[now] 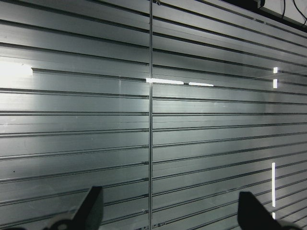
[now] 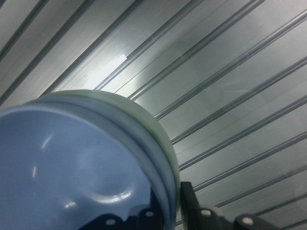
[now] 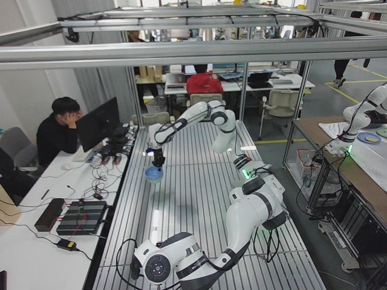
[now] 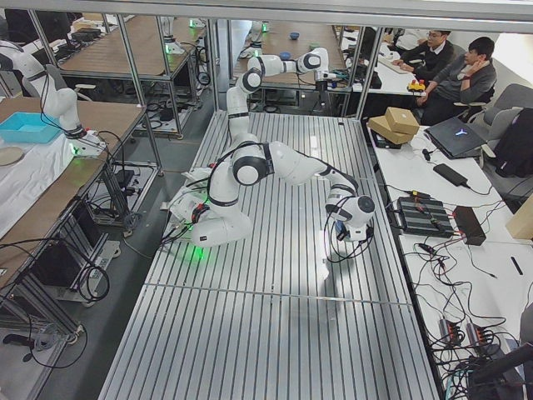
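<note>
A nested stack of bowls (image 3: pixel 153 176), blue (image 2: pixel 72 167) inside and pale green outermost, hangs from my right gripper (image 3: pixel 158 162). In the right wrist view that gripper is shut on the stack's rim. My left gripper is over bare slatted table; its two dark tips stand wide apart at the bottom of the left wrist view, open, with nothing between them.
The slatted metal table (image 3: pixel 181 211) is clear apart from the arms and loose cables. A white desk (image 3: pixel 30 260) with electronics and a monitor runs along one side, and frame bars (image 3: pixel 193 54) cross overhead.
</note>
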